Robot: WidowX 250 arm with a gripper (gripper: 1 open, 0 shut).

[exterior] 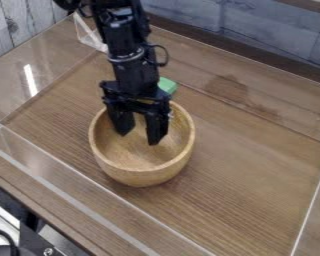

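Note:
My black gripper [135,125] hangs over a large round wooden bowl [140,168], its fingers reaching down inside the rim and standing apart, open, with nothing visible between them. A small green object [163,87] lies just behind the arm, right of it, outside the bowl and partly hidden. The bowl looks empty apart from the fingers.
The wooden table [251,180] is largely clear to the right and left. Pale edges border it at the top left, the bottom left and the right side.

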